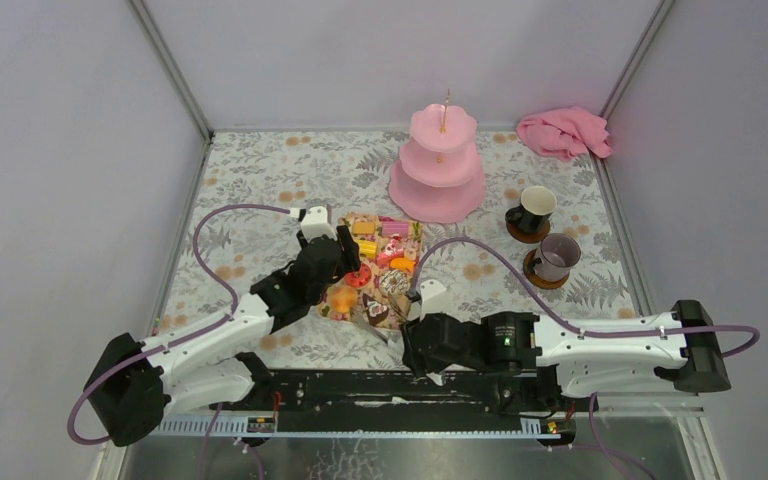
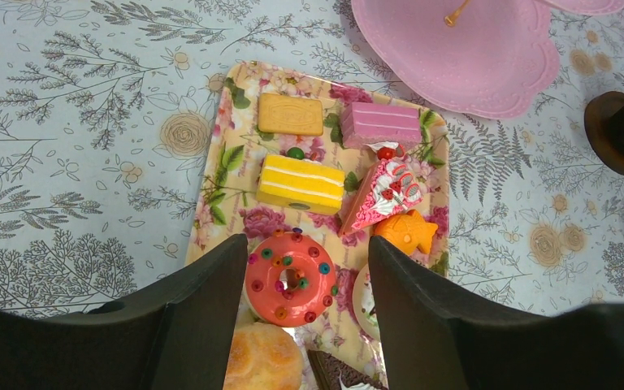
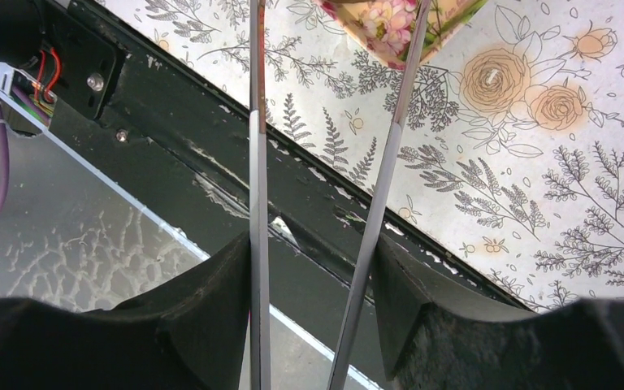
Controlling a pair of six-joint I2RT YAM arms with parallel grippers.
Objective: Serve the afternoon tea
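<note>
A floral tray (image 2: 211, 195) of toy treats lies mid-table, with a biscuit (image 2: 290, 114), pink cake (image 2: 380, 123), yellow cake (image 2: 299, 183), donut (image 2: 290, 284) and others. My left gripper is open above it. My right gripper grips a pair of long metal tongs (image 3: 257, 203) near the front edge, their tips reaching over the tray's near corner; what lies at the tips is out of view in the right wrist view. The pink three-tier stand (image 1: 435, 195) is behind the tray.
A black mug (image 1: 532, 212) and a grey mug (image 1: 555, 258) sit on coasters at the right; a pink cloth (image 1: 563, 133) lies at the back right. The table's left side is clear. A black rail (image 3: 171, 171) runs along the front.
</note>
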